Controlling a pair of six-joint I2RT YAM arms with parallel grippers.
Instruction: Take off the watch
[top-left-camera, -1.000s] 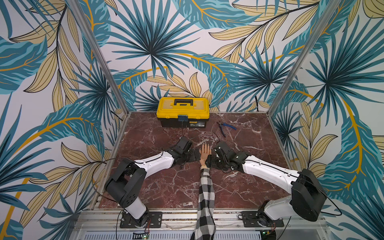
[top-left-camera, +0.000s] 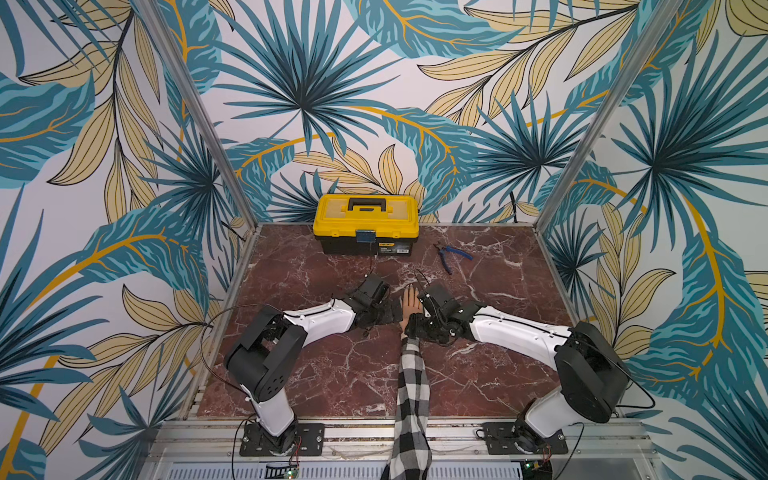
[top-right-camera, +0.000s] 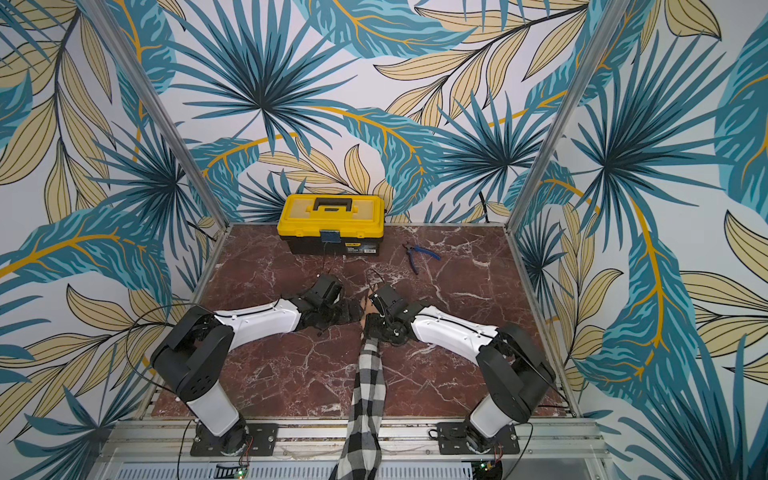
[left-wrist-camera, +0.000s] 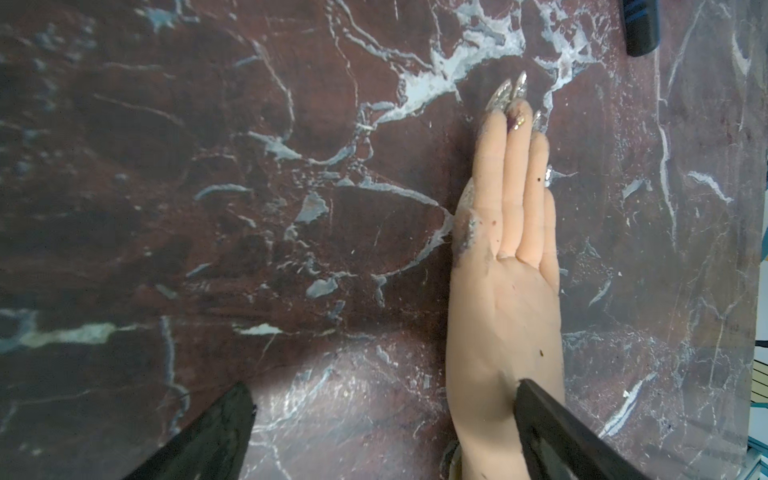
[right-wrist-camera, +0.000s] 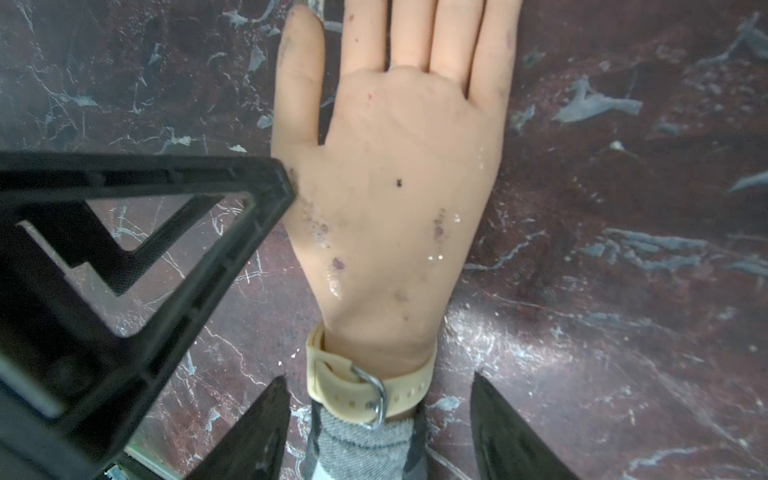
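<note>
A mannequin hand (right-wrist-camera: 392, 184) in a checked sleeve lies palm up on the marble table. Around its wrist sits a cream watch strap (right-wrist-camera: 345, 392), with a metal buckle (right-wrist-camera: 376, 400) on the side facing up; no dial shows. My right gripper is apart-jawed over the wrist, one finger (right-wrist-camera: 260, 428) on each side of the strap and no contact visible. My left gripper stands open left of the hand, its right finger (left-wrist-camera: 552, 436) overlapping the hand's edge in view. Part of the left gripper also reaches into the right wrist view.
A yellow-lidded toolbox (top-left-camera: 365, 224) stands at the back of the table. Blue-handled pliers (top-left-camera: 452, 256) lie to its right. The plaid sleeve (top-left-camera: 413, 392) runs to the front edge. Both table sides are largely clear.
My right arm has moved left, its gripper coming over the wrist and covering the strap from above. The left arm has shifted slightly right towards the hand.
</note>
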